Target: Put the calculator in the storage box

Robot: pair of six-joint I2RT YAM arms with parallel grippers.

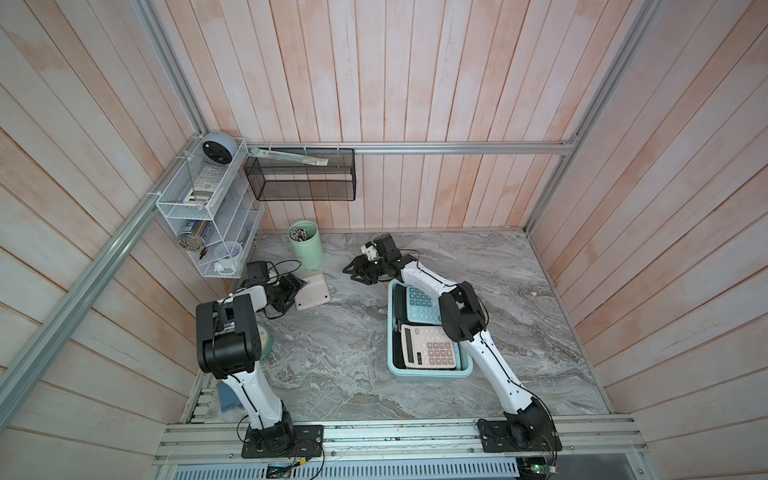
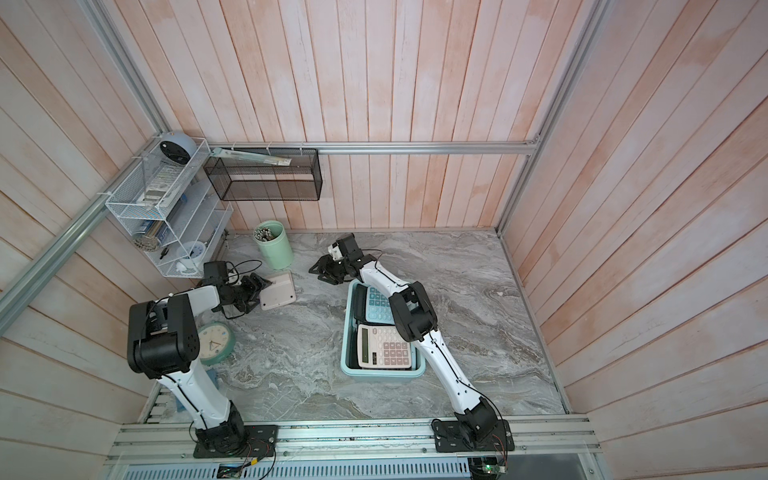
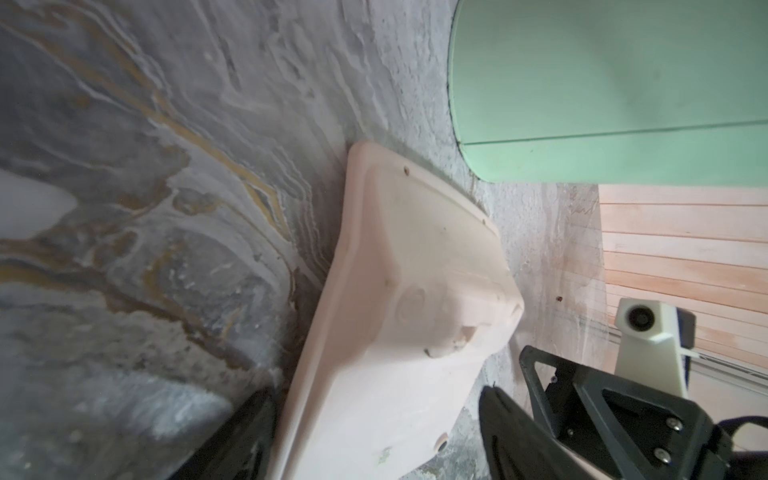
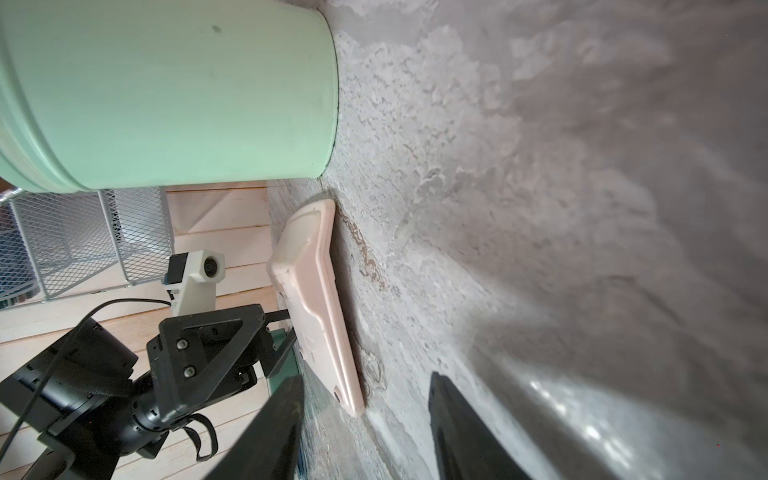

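The pinkish calculator (image 1: 313, 292) lies face down on the marble table, just in front of the green bin. My left gripper (image 1: 294, 289) is at its left side, fingers part open; in the left wrist view the calculator's back (image 3: 400, 320) reaches down between the blurred fingers. Whether they touch it I cannot tell. Right of the calculator, with bare table between, my right gripper (image 1: 356, 270) hangs with parted fingers (image 4: 280, 428) and nothing between them. The light-blue storage box (image 1: 390, 336) stands under the right arm, holding a pink calculator (image 1: 429, 347) and a blue calculator (image 1: 422, 305).
The green bin (image 2: 275, 246) stands close behind the calculator. A green-rimmed clock (image 2: 214, 342) lies beneath the left arm. White wire shelves (image 2: 160, 209) and a black wire basket (image 2: 264, 177) hang at the back left. The table's right side is clear.
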